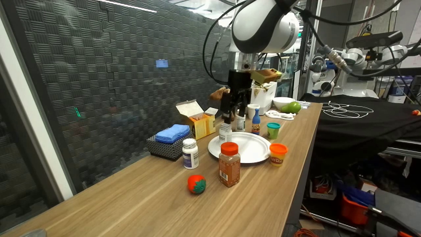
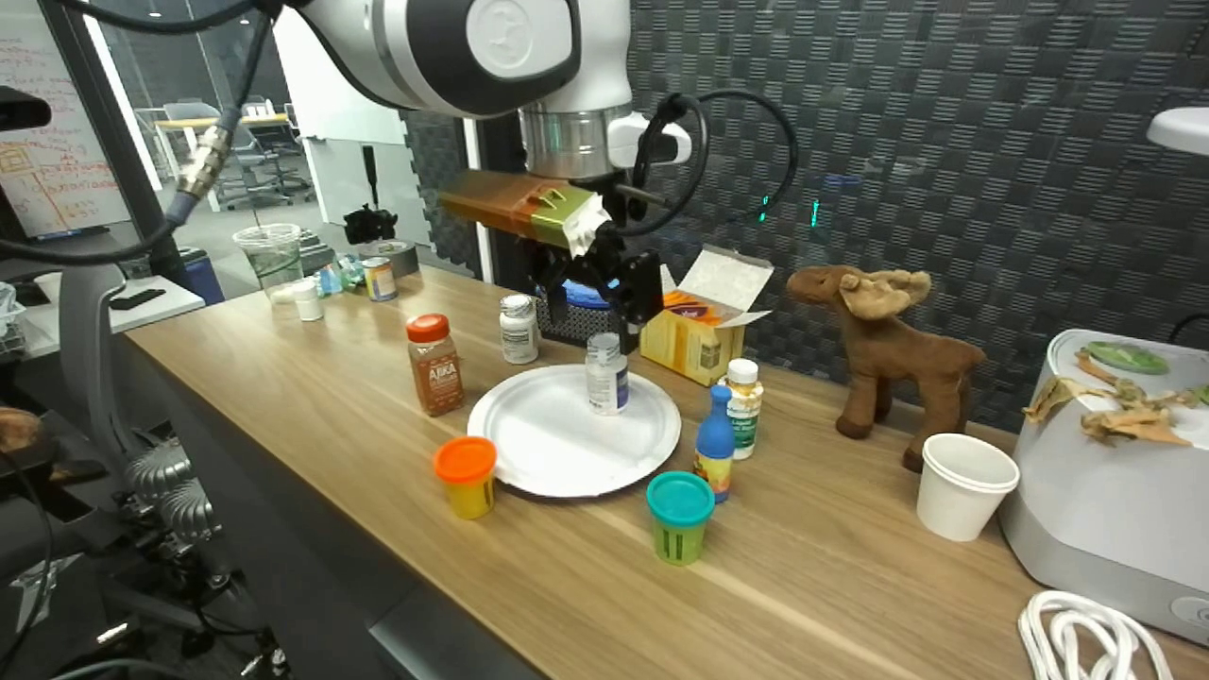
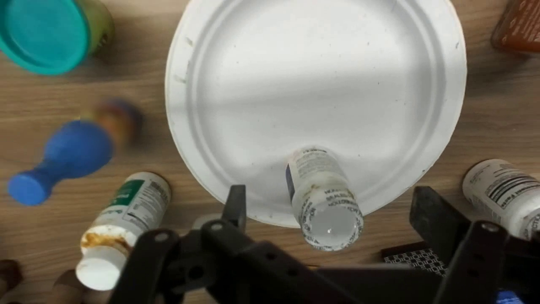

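Note:
A white pill bottle with a clear-looking top (image 2: 607, 375) stands upright on the white plate (image 2: 533, 448), near the rim facing the wall. Above it, my gripper (image 2: 597, 313) is open and points down. In the wrist view the bottle (image 3: 324, 195) lies between the two widely spread fingers and appears below them, with neither finger touching it. Exterior view 1 also has the gripper (image 1: 234, 115) just over the bottle (image 1: 225, 133). The rest of the plate (image 3: 314, 66) is bare.
Around the plate stand a seasoning jar (image 1: 229, 166), orange-lidded tub (image 1: 278, 154), teal-lidded tub (image 2: 680, 521), blue bottle (image 2: 715, 440), green-labelled bottle (image 2: 743, 410) and another white bottle (image 2: 519, 331). An open yellow box (image 2: 693, 340) sits behind. Table space is free at exterior view 1's front left.

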